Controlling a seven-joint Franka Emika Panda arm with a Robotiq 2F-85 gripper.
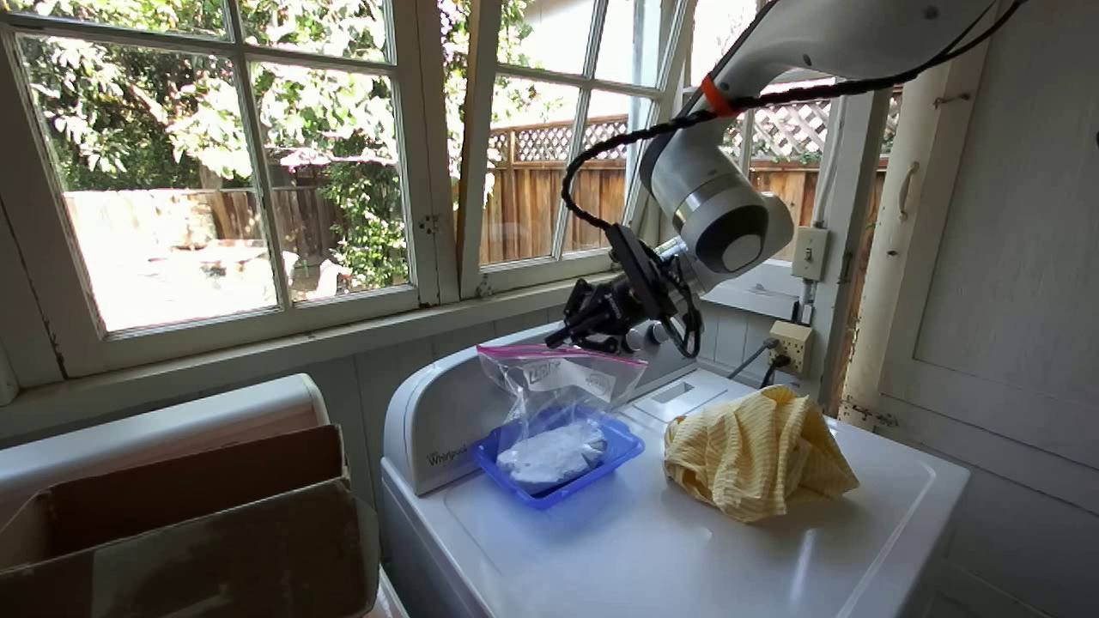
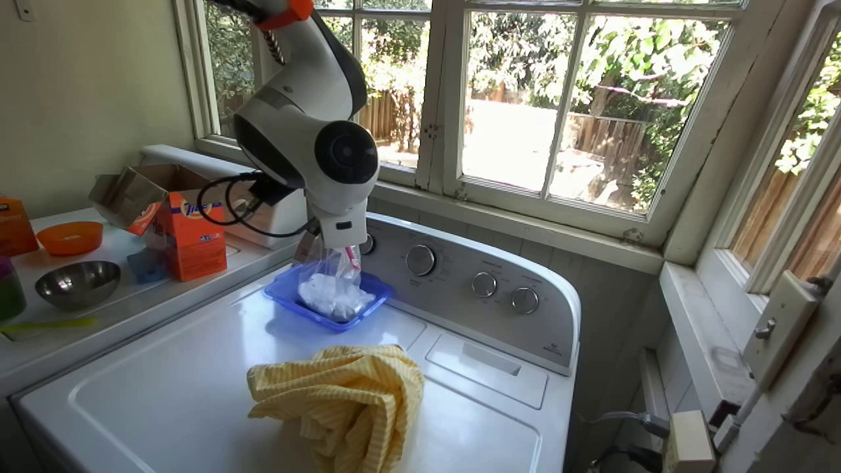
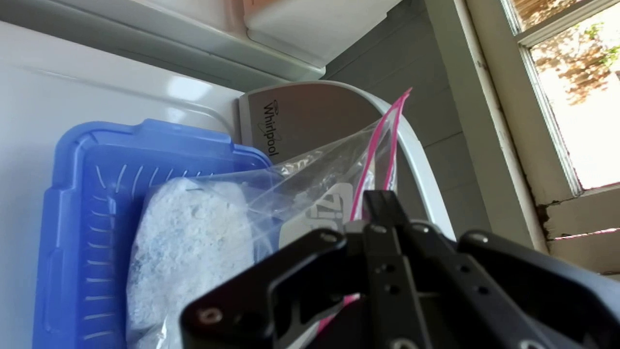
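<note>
A clear zip bag with a pink seal holds a white, powdery lump. The lump end rests in a blue plastic tray on the washer top, while the bag's upper part stands up toward my gripper. My gripper is shut at the bag's mouth; one pink strip runs behind its fingertips and the other passes along their left side. The thin rim appears pinched there, though the exact contact is hidden. In exterior view 2, the arm hides the gripper above the tray.
A crumpled yellow cloth lies on the washer, right of the tray in exterior view 1. The control panel rises behind. On the neighbouring machine stand an orange box, a metal bowl and an orange bowl. The washer top is clear except for the yellow cloth and the tray with the bag.
</note>
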